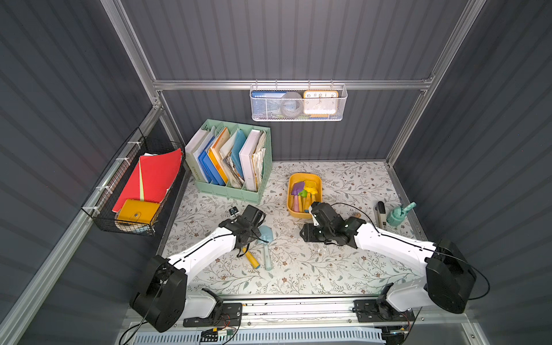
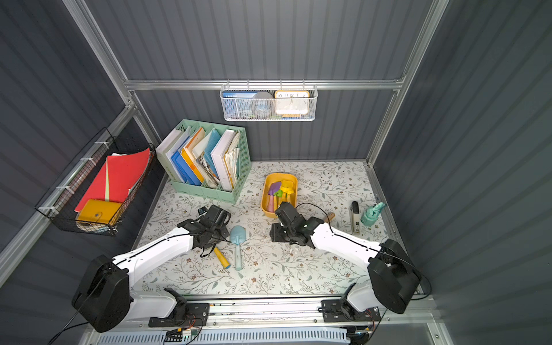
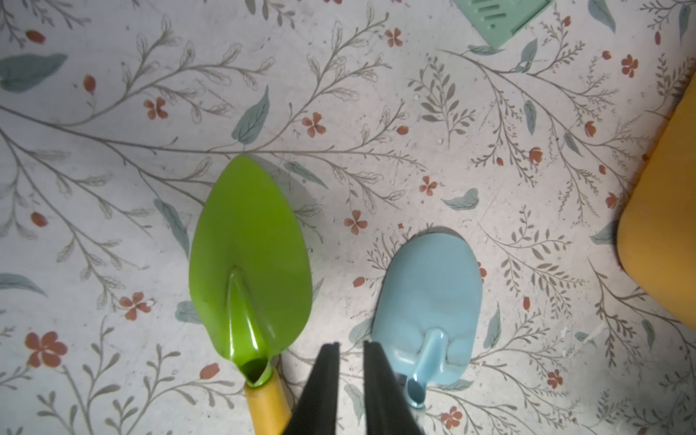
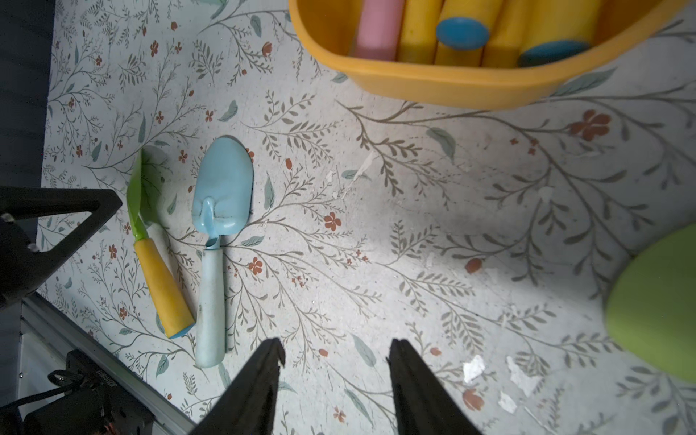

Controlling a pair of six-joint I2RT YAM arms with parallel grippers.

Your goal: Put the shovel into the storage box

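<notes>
Two small shovels lie on the floral table: one with a green blade (image 3: 250,261) and yellow handle, the other with a blue blade (image 3: 431,297) and pale handle (image 4: 211,304). Above them hangs my left gripper, slightly open, a narrow gap between its fingers and nothing in it. My right gripper hovers over bare table to the right of the shovels, fingers apart and empty. Behind it stands the yellow storage box (image 2: 265,198), holding several toy tools with pink and yellow handles (image 4: 419,29).
A green file rack (image 1: 266,166) stands at the back left. Part of a green rounded object (image 4: 656,304) shows at the right wrist view's edge. Farther right are a box cutter (image 2: 355,217) and a teal pot (image 2: 369,216). Table between the grippers has the blue shovel on it.
</notes>
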